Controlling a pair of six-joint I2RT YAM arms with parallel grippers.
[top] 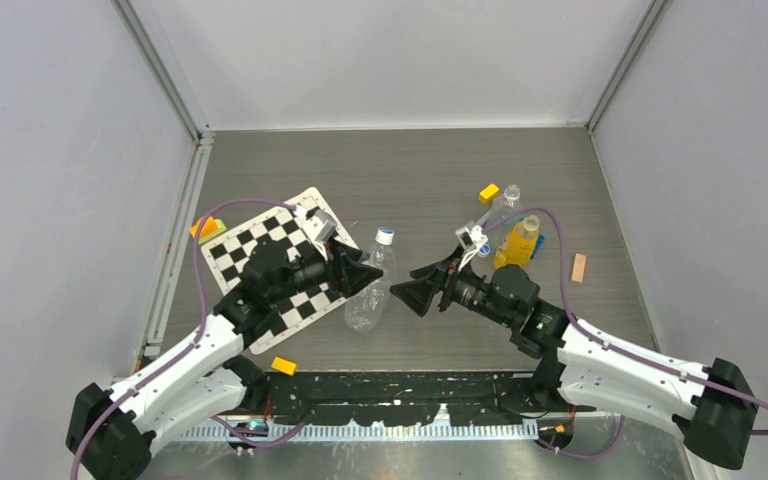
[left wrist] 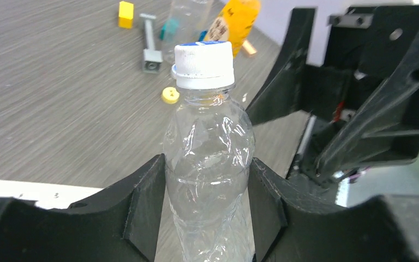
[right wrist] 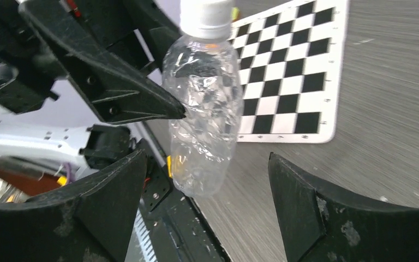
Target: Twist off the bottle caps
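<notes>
A clear plastic bottle [top: 365, 300] with a white cap [left wrist: 204, 65] is held upright, slightly tilted, by my left gripper, whose fingers press on both sides of its upper body. The cap, blue on top, sits on the bottle's neck. To the right, my right gripper [top: 410, 285] stands open and apart from the bottle. In the right wrist view, its fingers [right wrist: 300, 207] are wide apart, with the bottle beyond them and nothing gripped.
Another clear bottle [top: 505, 205] and a yellow bottle [top: 517, 245] stand at the right, with loose caps near them. A checkered board [top: 260, 235] lies under the left arm. A yellow block [top: 489, 193] and a tan block [top: 578, 268] rest on the table. The back middle is clear.
</notes>
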